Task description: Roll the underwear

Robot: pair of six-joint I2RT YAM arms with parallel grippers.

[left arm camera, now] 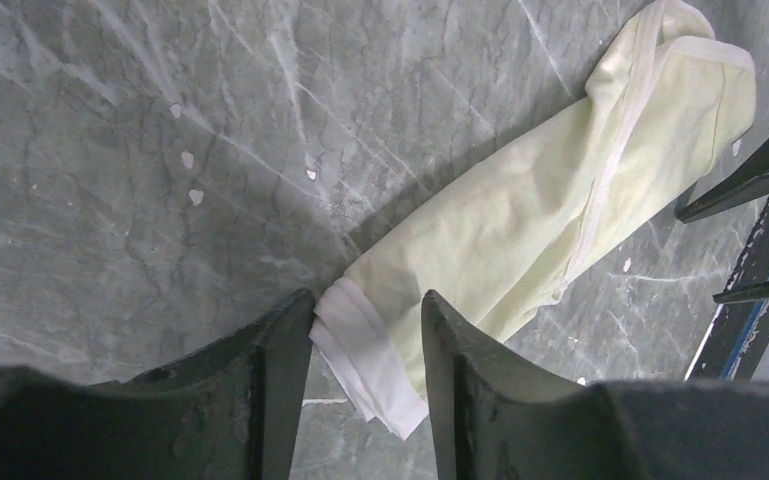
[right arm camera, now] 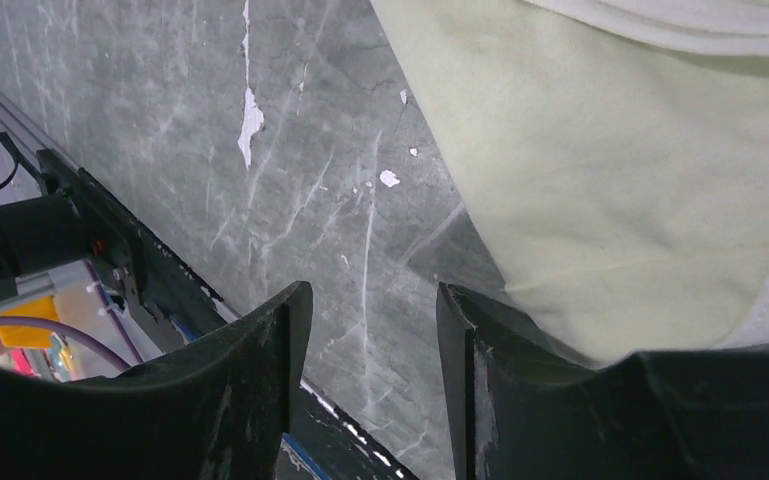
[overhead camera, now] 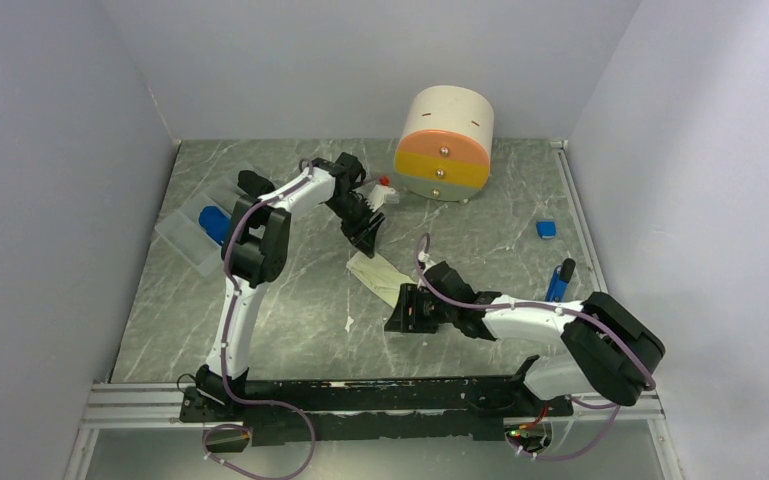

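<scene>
The cream underwear [overhead camera: 372, 272] lies on the grey marbled table, folded into a long narrow strip running diagonally between the two arms. In the left wrist view, its white-banded end [left arm camera: 372, 360] shows between the parted fingers of my left gripper; whether they touch the cloth I cannot tell. My right gripper [overhead camera: 408, 318] is low by the strip's near end. Its fingers stand apart in the right wrist view, with bare table between the tips and the cream cloth [right arm camera: 610, 190] just to the right. At the left view's right edge, the tips of the right gripper's fingers [left arm camera: 730, 200] show.
A rounded cabinet [overhead camera: 445, 145] with coloured drawers stands at the back. A clear divided tray [overhead camera: 182, 238] holding a blue item is at the left. A small blue box [overhead camera: 546, 229] and a blue tool [overhead camera: 560, 281] lie on the right. Table in front of the left arm is partly covered by the underwear.
</scene>
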